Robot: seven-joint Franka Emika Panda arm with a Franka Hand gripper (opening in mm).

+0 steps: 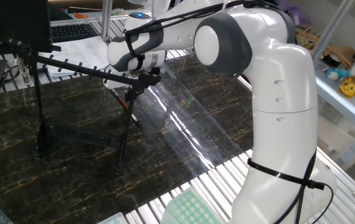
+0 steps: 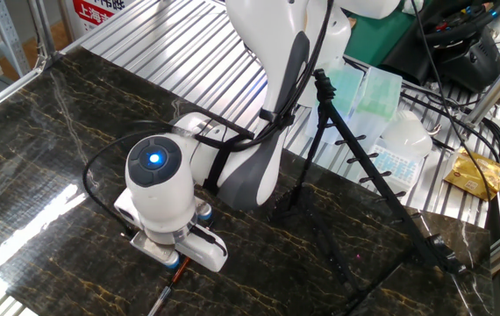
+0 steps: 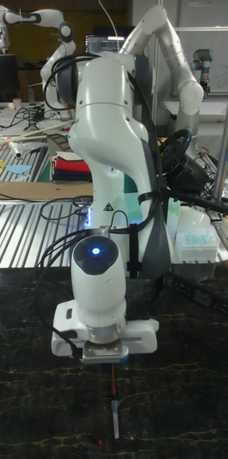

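Observation:
A slim brush or pen [image 3: 115, 417] with a reddish-brown shaft and a silvery end lies on the dark marbled tabletop. In exterior view 1 the brush [image 1: 131, 113] runs slantwise behind the black stand's leg. My gripper [image 2: 189, 237] points down over the table, and the brush [image 2: 167, 290] shows partly from under it. Seen from the front, the gripper [image 3: 107, 359] is above the brush's far end. The hand's body covers its fingertips, so neither their spacing nor anything between them can be made out.
A black frame stand [image 1: 84, 134] rises from the tabletop beside the arm. Translucent boxes [image 2: 368, 96] and a gold packet [image 2: 475, 173] sit on the slatted metal surface. A keyboard [image 1: 71, 31] and papers lie at the far edge. Much of the marbled surface [image 3: 31, 382] is bare.

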